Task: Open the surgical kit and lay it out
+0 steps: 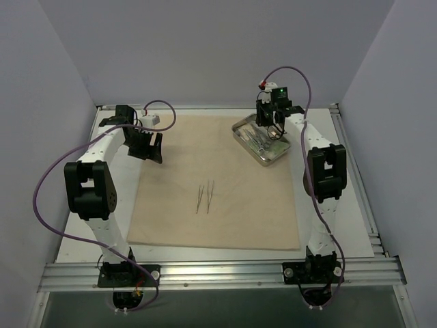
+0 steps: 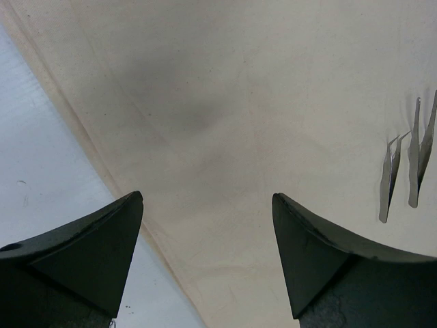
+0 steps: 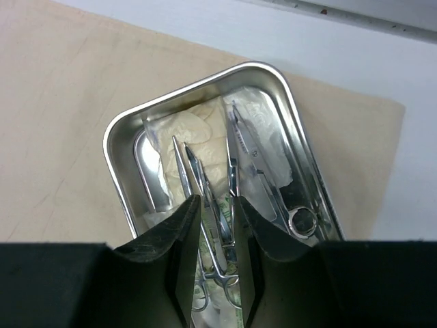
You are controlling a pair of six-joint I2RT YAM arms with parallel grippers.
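The metal tray (image 3: 120, 179) lies at the back right of the cloth, holding scissor-like tools with ring handles (image 3: 231, 281), a scalpel-like tool (image 3: 251, 140) and clear packets (image 3: 188, 130). Over it hovers my right gripper, its fingers a narrow gap apart; tools show below through the gap, and none is visibly gripped. Two tweezers, one with bent tips (image 2: 387, 179) and a straighter one (image 2: 416, 154), lie side by side on the cloth's middle. My left gripper is wide open above the cloth's back left, nothing between its fingers.
The beige cloth (image 1: 171, 219) covers most of the white table (image 1: 334, 225). Apart from the tray and tweezers it is bare, with wide free room left, front and right. Walls (image 1: 171, 48) stand behind and at the sides.
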